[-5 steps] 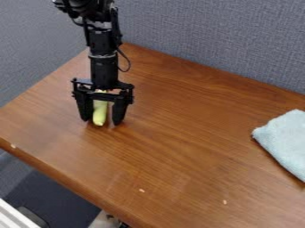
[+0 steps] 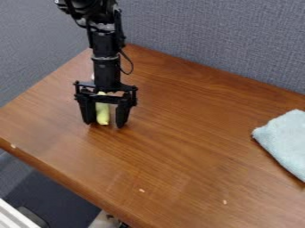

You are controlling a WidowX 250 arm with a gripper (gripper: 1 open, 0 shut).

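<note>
My black gripper (image 2: 103,115) hangs down from the arm at the top left, low over the left part of the wooden table, its two fingers spread on either side of a small pale yellow-green object (image 2: 103,110). The object is partly hidden by the gripper; whether the fingers touch it I cannot tell.
A folded light-blue cloth (image 2: 281,142) lies at the right edge of the table. The middle and front of the table are bare. Grey padded walls stand behind and to the left. A white item shows at the lower left, beside the table.
The gripper has shifted very slightly to the right, and less of the pale object shows between its fingers.
</note>
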